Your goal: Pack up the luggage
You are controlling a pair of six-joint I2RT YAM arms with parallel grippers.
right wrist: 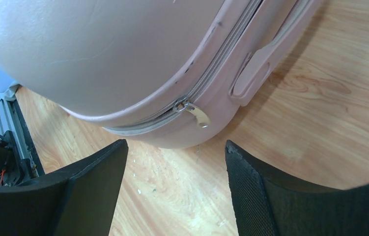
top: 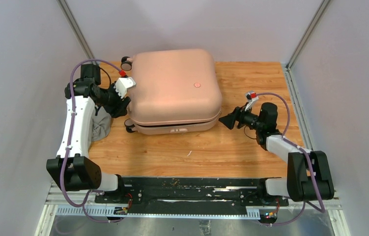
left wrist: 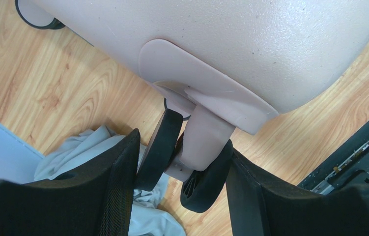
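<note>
A pink hard-shell suitcase (top: 172, 88) lies flat in the middle of the table. My left gripper is at the suitcase's left side, its fingers around one of the suitcase's wheels; how firmly they grip it is hard to tell. My right gripper (top: 229, 118) is open just off the suitcase's front right corner, nothing between its fingers. In the right wrist view a zipper pull (right wrist: 198, 115) hangs from the zipper at that corner, in front of the fingertips, beside a long pink moulded piece (right wrist: 251, 73).
Grey cloth (top: 100, 125) lies at the left under my left arm. Bare wooden table (top: 187, 157) runs along the front and right of the suitcase. Walls close in the sides and back.
</note>
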